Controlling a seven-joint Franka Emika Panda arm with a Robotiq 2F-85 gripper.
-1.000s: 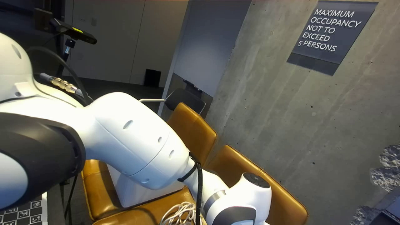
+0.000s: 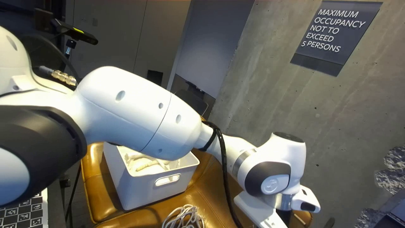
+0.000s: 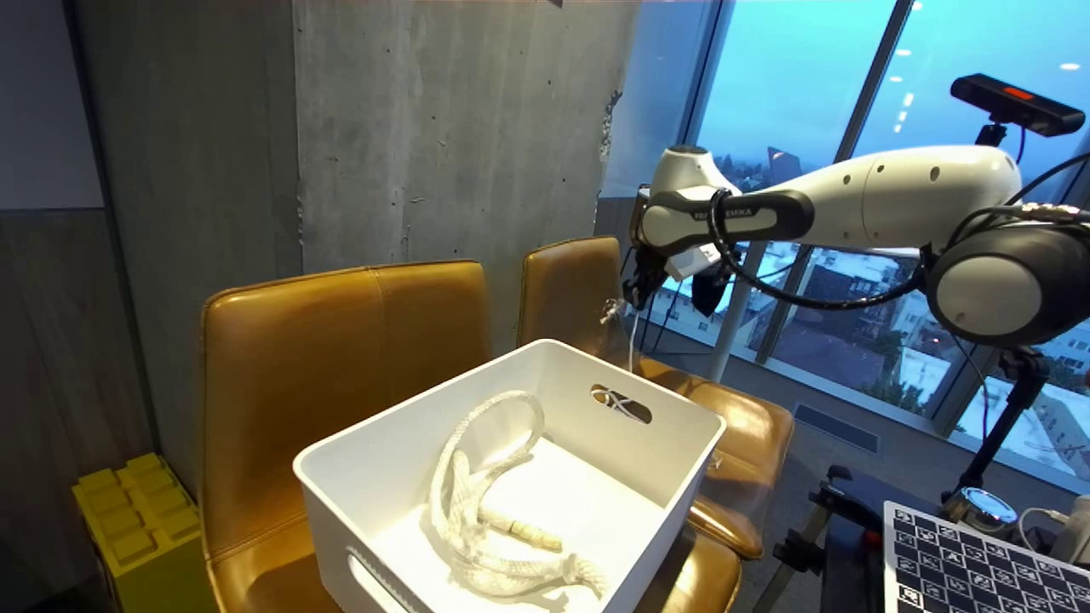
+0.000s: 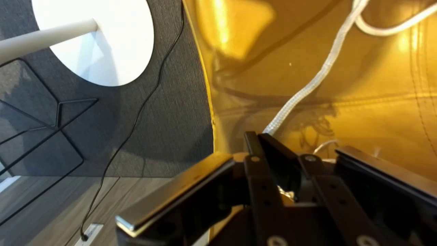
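A white braided rope runs from my fingertips up across the tan chair seat in the wrist view. My gripper is shut on this rope, the dark fingers close together around it. From the second exterior view, the gripper is held above the far chair, and the rope hangs down below it behind the bin. A loose bundle of the same pale rope lies on the chair seat at the bottom of the first exterior view. The fingertips are out of sight there.
A white bin sits on the nearer chair, with a thick pale rope coiled inside. Tan chair backs and a concrete wall stand behind. A checkered board is at the front right.
The arm has risen and stretched outward, to the right in the first exterior view. More of the bin and its contents now shows beneath the arm. The rope bundle's visible part looks nearly unchanged.
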